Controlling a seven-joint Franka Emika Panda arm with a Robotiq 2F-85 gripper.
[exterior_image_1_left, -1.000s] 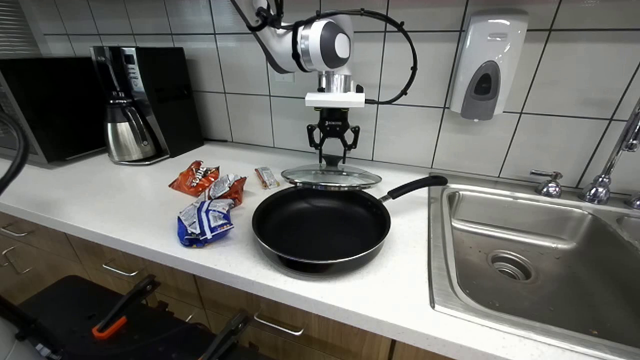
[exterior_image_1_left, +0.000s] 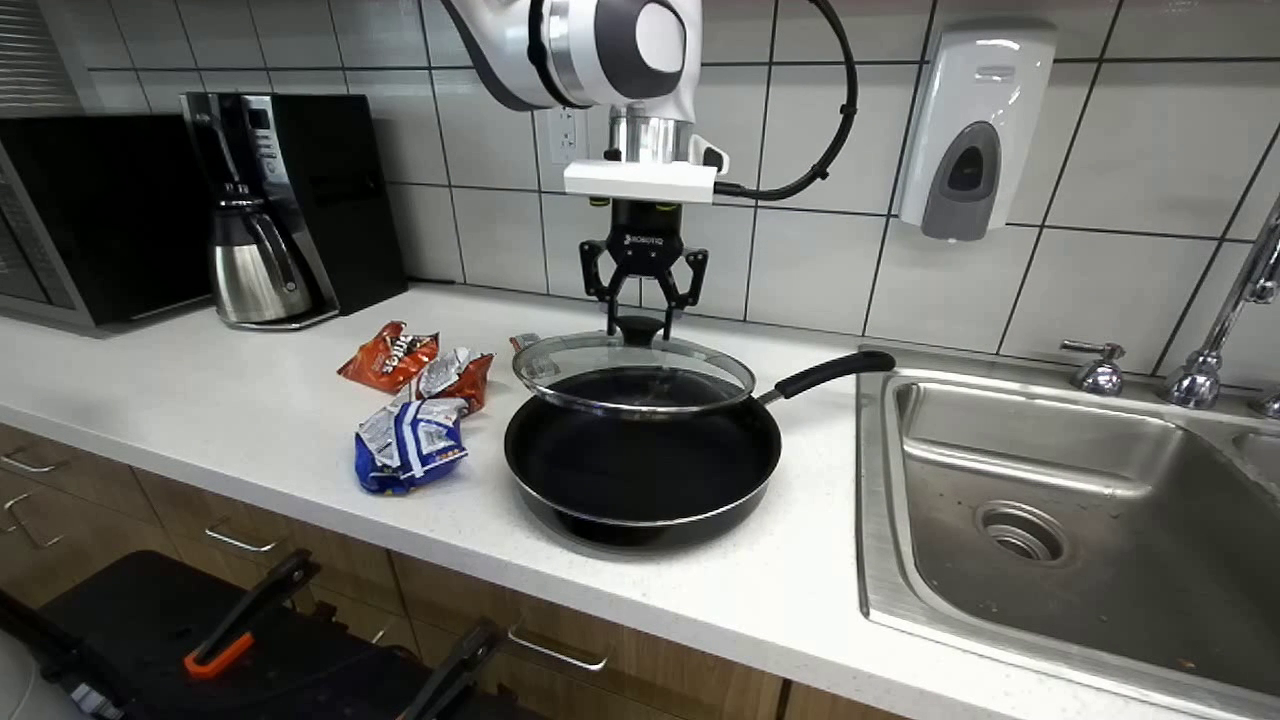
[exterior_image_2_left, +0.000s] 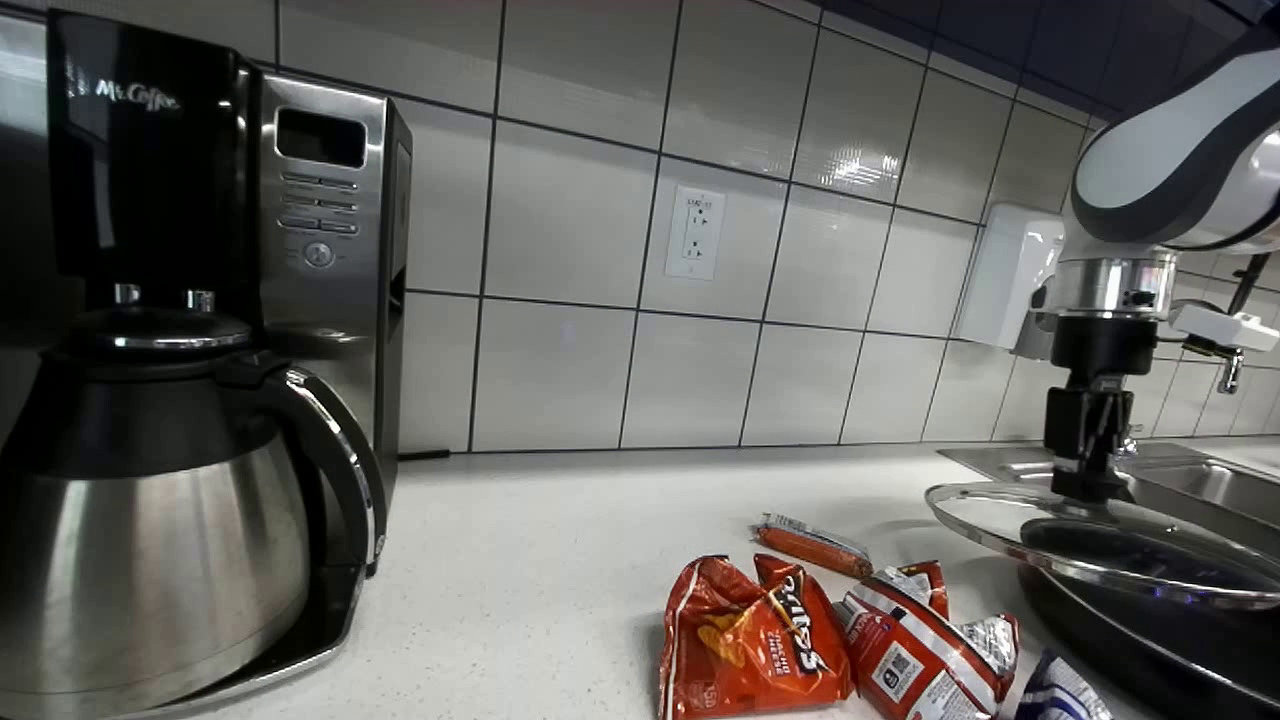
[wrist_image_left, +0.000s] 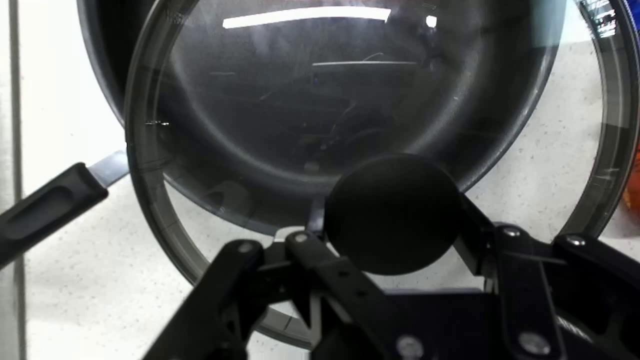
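My gripper (exterior_image_1_left: 639, 326) is shut on the black knob (wrist_image_left: 393, 213) of a glass lid, one finger on each side. The clear lid (exterior_image_1_left: 564, 366) with its metal rim hangs over the back part of a black frying pan (exterior_image_1_left: 636, 474), whose front half lies uncovered. Seen from the side in exterior view 2, the lid (exterior_image_2_left: 978, 516) is held above the pan's rim. The pan looks empty through the glass in the wrist view. Its handle (exterior_image_1_left: 834, 372) points back right toward the sink.
Snack bags, two orange (exterior_image_1_left: 390, 356) and one blue (exterior_image_1_left: 408, 444), lie left of the pan. A wrapped bar (exterior_image_2_left: 813, 544) is behind them. The coffee maker (exterior_image_1_left: 324, 198) stands far left, the sink (exterior_image_1_left: 882, 504) right. Counter between bags and coffee maker is clear.
The arm has carried the lid forward and slightly left, from behind the pan to over its back part. The pan and bags have stayed put; the lid now largely hides the bar in exterior view 1.
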